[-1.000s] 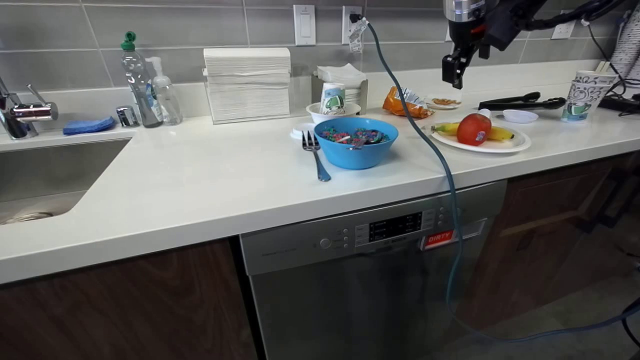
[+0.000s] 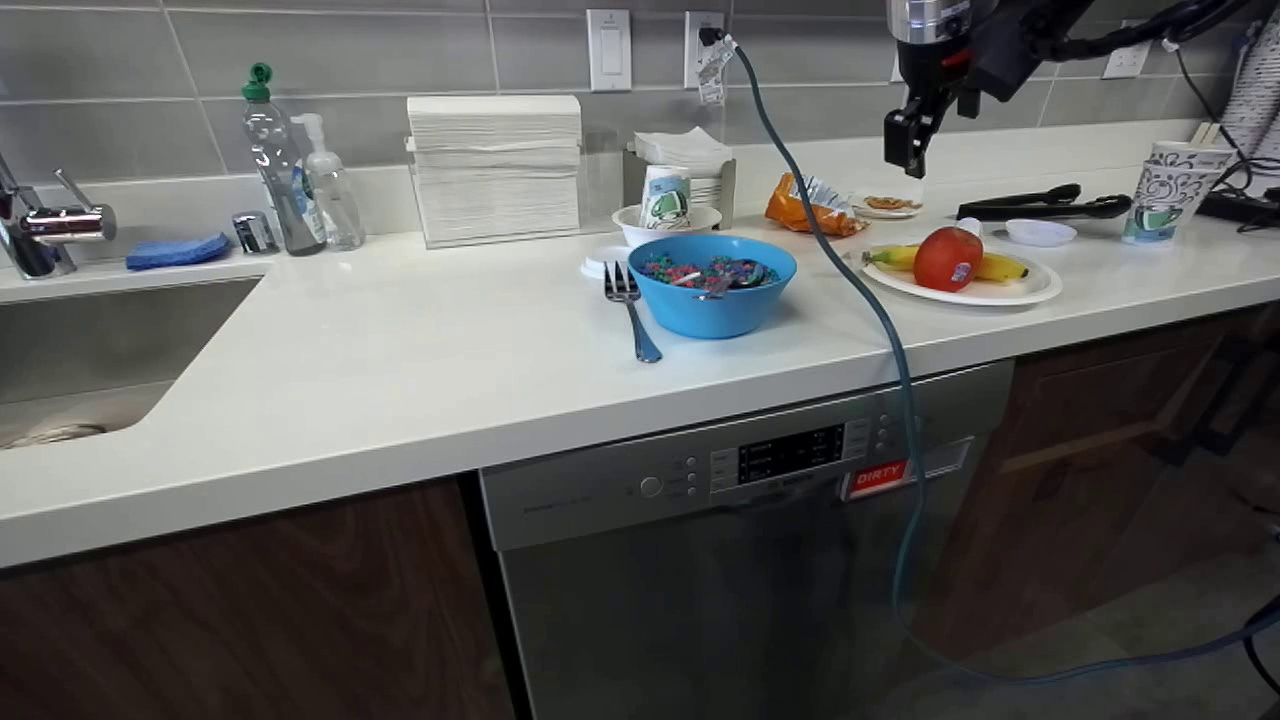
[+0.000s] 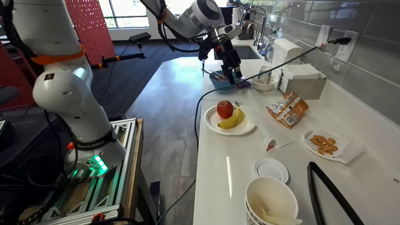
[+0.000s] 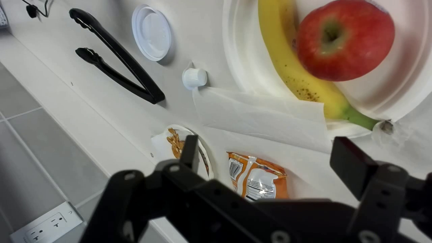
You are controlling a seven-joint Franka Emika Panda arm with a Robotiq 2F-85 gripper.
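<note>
My gripper stands open, its two black fingers wide apart with nothing between them. In exterior view 1 it hangs above the counter [image 2: 396, 336], near the plate's back side. On a white plate [image 2: 1020, 288] rest a red apple [image 4: 344, 40] and a yellow banana [image 4: 283, 56], both clear of the fingers in the wrist view. An orange snack bag [image 4: 261, 178] lies on the counter, partly hidden by the gripper body. A small plate [image 4: 186, 133] holding brown snacks shows behind the left finger.
A blue cable [image 2: 828, 240] crosses in front of the counter. Black tongs [image 4: 121, 60], a white lid [image 4: 152, 32] and a small white tube [image 4: 194, 77] lie nearby. The blue bowl [image 2: 708, 314] holds wrapped sweets beside a fork [image 2: 642, 330]. Counter room is free left of the fork.
</note>
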